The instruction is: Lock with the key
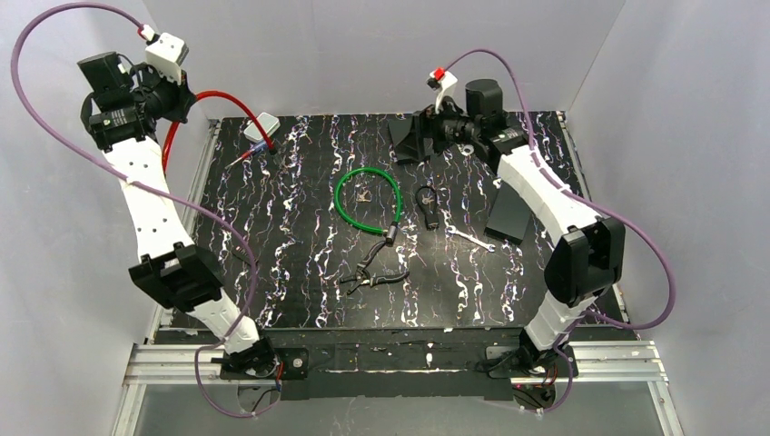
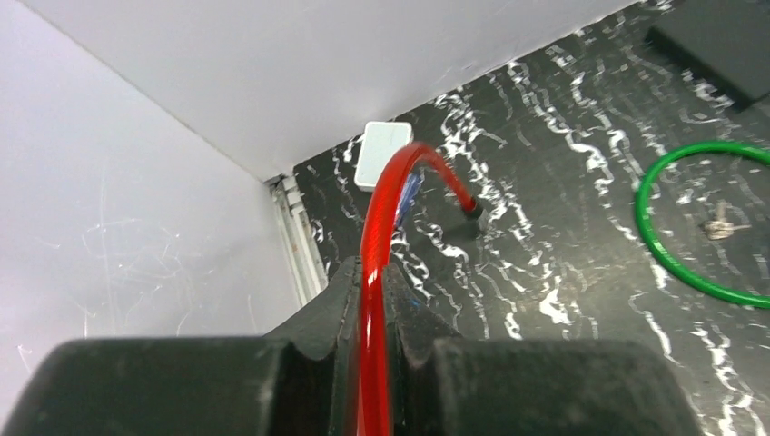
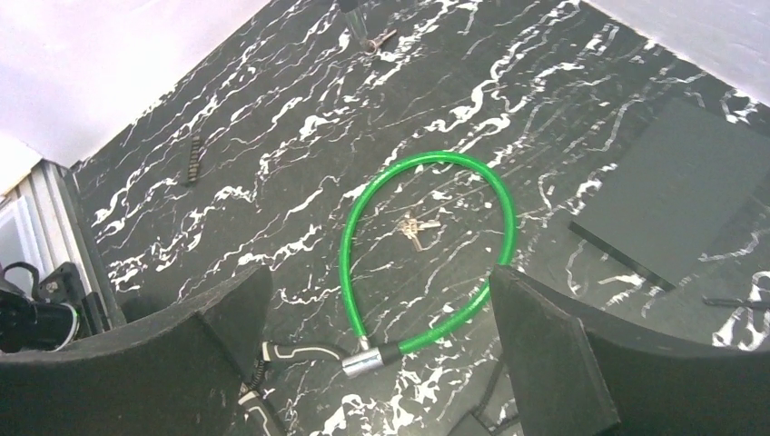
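High over the back left corner, my left gripper (image 1: 184, 111) is shut on a red cable lock (image 2: 389, 195). The cable arches between its fingers and droops to the lock's dark end (image 2: 473, 210), which hangs toward the table. In the right wrist view that grey lock end (image 3: 355, 25) shows small keys (image 3: 381, 41) at its tip. A green cable lock (image 1: 338, 193) lies closed in a loop on the table, with a bunch of keys (image 3: 418, 227) loose inside it. Above the back right, my right gripper stands open, its fingers wide apart and empty.
Black-handled pliers (image 1: 389, 279) lie in front of the green loop. To its right are a dark tool (image 1: 430, 218), a wrench (image 1: 472, 240) and dark flat boxes (image 1: 508, 216). A white box (image 1: 269, 122) and a screwdriver (image 1: 250, 153) lie back left.
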